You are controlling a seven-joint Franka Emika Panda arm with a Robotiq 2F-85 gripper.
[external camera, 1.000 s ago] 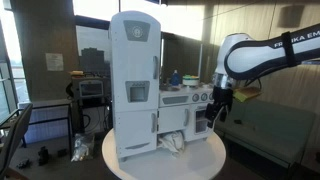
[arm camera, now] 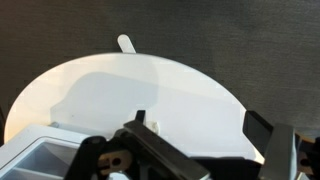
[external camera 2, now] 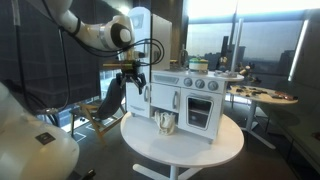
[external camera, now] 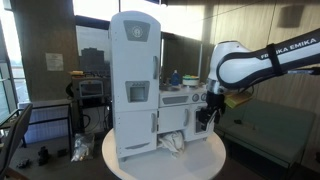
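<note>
A white toy kitchen with a tall fridge section [external camera: 135, 75] and an oven section [external camera 2: 200, 108] stands on a round white table [external camera: 200, 165]. On the tabletop in front of it lies a small whitish item [external camera 2: 165, 122]; whether it is cloth or a pot is unclear. My gripper [external camera: 210, 126] hangs by the oven end of the kitchen in exterior view 1. Its fingers are open in the wrist view, where the gripper has the tabletop below and nothing clearly held.
A green pot [external camera 2: 198, 66] sits on the stove top. Dark floor [arm camera: 220, 30] lies past the table's curved edge. A green sofa [external camera: 265, 130] stands behind, and another table with small items [external camera 2: 262, 95] is farther back.
The arm has shifted left in exterior view 1, toward the toy kitchen, and the gripper is slightly lower. The kitchen and the whitish item look unmoved.
</note>
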